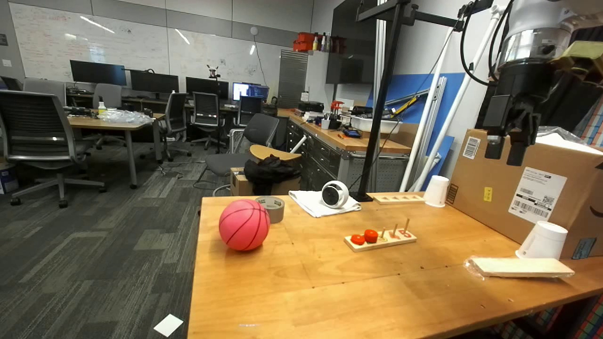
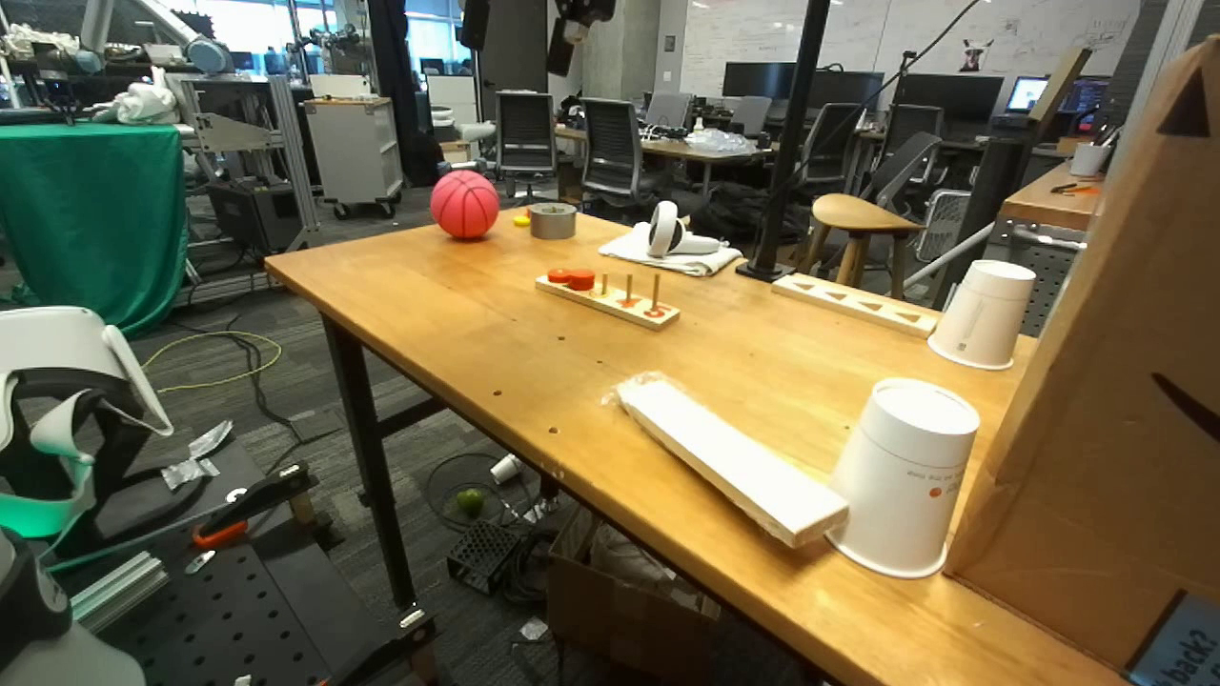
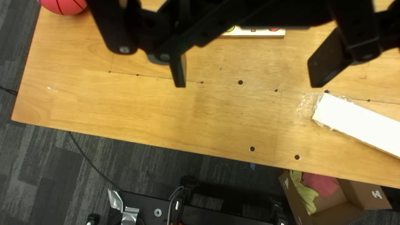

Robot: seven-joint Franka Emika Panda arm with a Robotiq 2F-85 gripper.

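High above the table's right side in exterior view 1, my gripper [image 1: 504, 157] stands open and holds nothing. Its two dark fingers are wide apart in the wrist view, with bare wood below the gap. A wooden peg board [image 1: 381, 241] lies mid-table, well below the gripper; red discs [image 1: 364, 237] sit at its left end, while its right-hand pegs [image 2: 641, 292] stand bare. The pink ball [image 1: 244, 225] rests near the far left corner beside a roll of tape [image 1: 272, 209]. In the wrist view the gripper body hides most of the board.
A plastic-wrapped white block [image 2: 732, 457] lies near the front edge beside an upturned white cup [image 2: 909, 474]. Another cup [image 2: 986, 314] and a big cardboard box [image 1: 525, 189] stand on the right. A black pole [image 1: 376, 113] rises behind a white cloth [image 1: 316, 202]. The front left is clear.
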